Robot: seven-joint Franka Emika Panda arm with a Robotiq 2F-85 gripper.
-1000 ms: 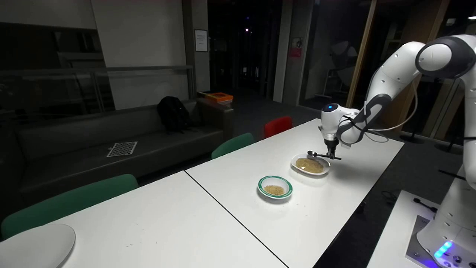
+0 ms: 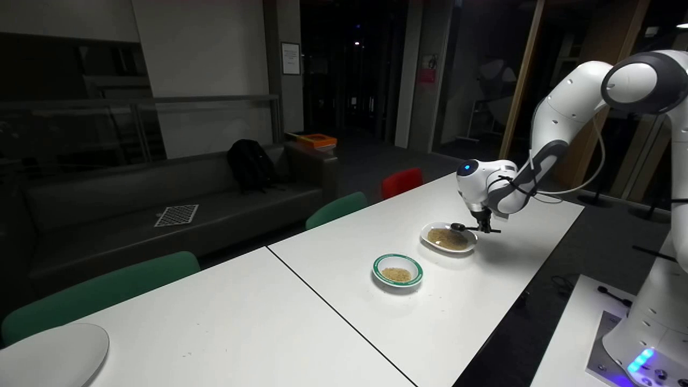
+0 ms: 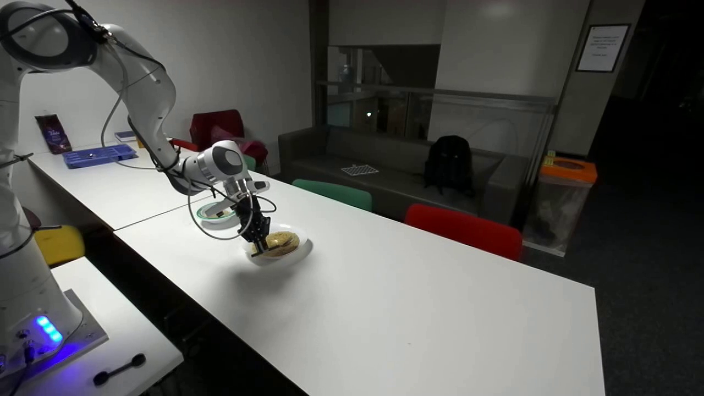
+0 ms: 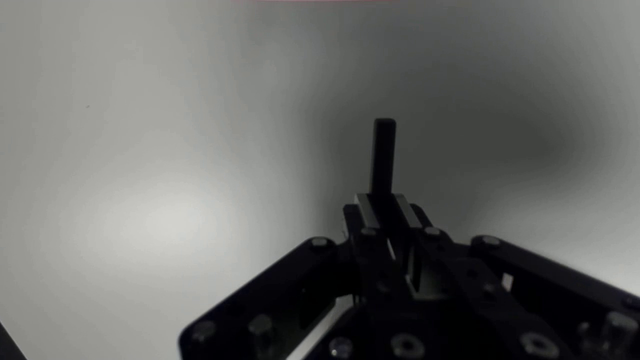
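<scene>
My gripper is shut on the handle of a black spoon point(image 4: 383, 156), whose end pokes out beyond the fingertips in the wrist view. In exterior view 1 the spoon's bowl point(image 2: 458, 227) hangs over the far rim of a white oval plate point(image 2: 474, 246) that holds a spread of tan grains point(image 2: 446, 239). Whether the spoon touches the grains cannot be told. A white bowl with a green rim point(image 2: 418, 276) stands nearer that camera, with a smaller heap of grains point(image 2: 396, 274) inside. Exterior view 2 shows the arm partly covering plate point(image 3: 302, 238) and bowl point(image 3: 205, 216).
The white table point(image 3: 422, 310) is broadly clear on the side away from the bowl. A pale round plate point(image 2: 55, 358) sits at its far left in exterior view 1. Chairs, one of them red point(image 3: 462, 231), line the far edge. Another black utensil point(image 3: 119, 369) lies on the robot's stand.
My gripper and the spoon have shifted slightly toward the plate, and the wrist has tilted. The spoon's bowl is now turned differently and nearer the grains. Plate and bowl have stayed put.
</scene>
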